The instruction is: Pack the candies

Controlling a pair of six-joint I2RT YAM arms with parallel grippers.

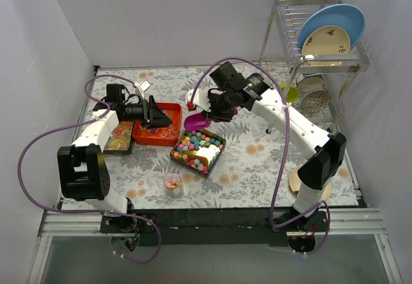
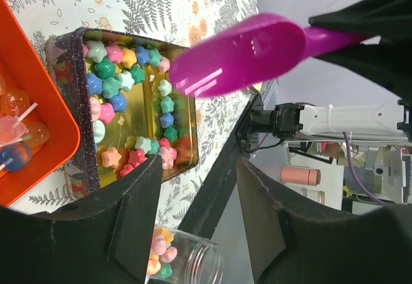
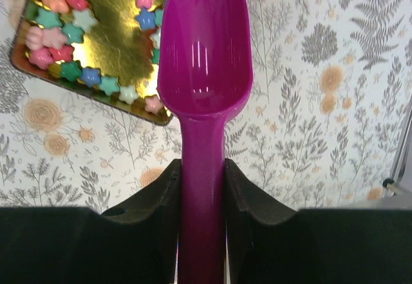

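Observation:
A magenta scoop (image 3: pixel 206 58), its bowl empty, has its handle held in my right gripper, which is shut on it. In the top view the scoop (image 1: pixel 197 122) hangs over the back edge of a dark tin (image 1: pixel 212 168) of small coloured candies (image 1: pixel 193 141), with golden bottom showing between them. My left gripper stands open and empty, above the orange container (image 1: pixel 168 107) at the left. Wrapped-looking round candies on sticks (image 2: pixel 14 126) lie inside that container. A clear jar (image 2: pixel 209 261) with a few candies lies near the front.
At the far left a second tin (image 1: pixel 120 137) with candies is partly hidden by my left arm. A dish rack (image 1: pixel 312 4) with plates and bowls stands at the back right. Bare patterned cloth (image 1: pixel 257 174) lies right of the candy tin.

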